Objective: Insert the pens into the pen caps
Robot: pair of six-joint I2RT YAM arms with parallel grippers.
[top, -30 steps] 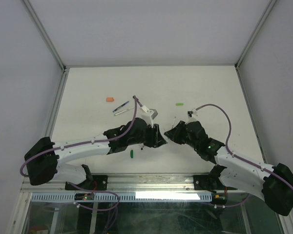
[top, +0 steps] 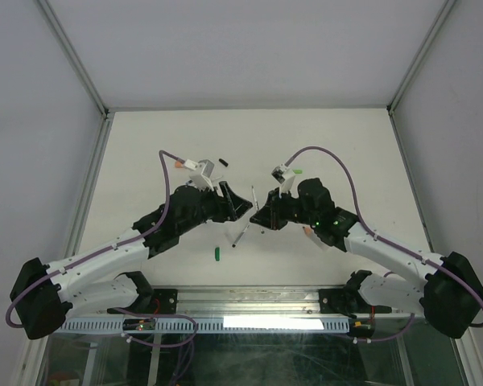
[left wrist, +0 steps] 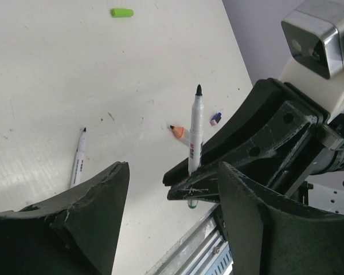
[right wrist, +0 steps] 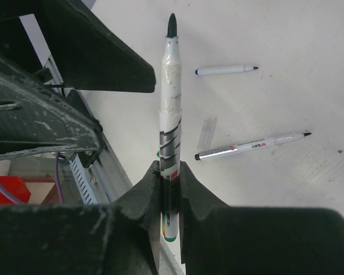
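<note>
A white marker with a green end (right wrist: 171, 109) stands upright, bare dark tip up, and my right gripper is shut on its lower part. The same marker (left wrist: 195, 129) shows in the left wrist view, beyond my left gripper, which is open and empty. Both grippers are close together over the table's middle. A dark green cap (top: 217, 253) lies on the near part of the table. Farther off are a light green cap (left wrist: 122, 12), an orange cap (top: 179, 165), a black cap (top: 223, 162) and a blue cap (left wrist: 215, 118).
A black-ended pen (right wrist: 252, 146) and a blue-ended pen (right wrist: 226, 70) lie loose on the table. An orange-tipped pen (left wrist: 179, 133) lies behind the right fingers in the left wrist view. The far table is largely clear.
The left gripper is now farther to the left. My right gripper has shifted left with its upright marker, closing on the left gripper.
</note>
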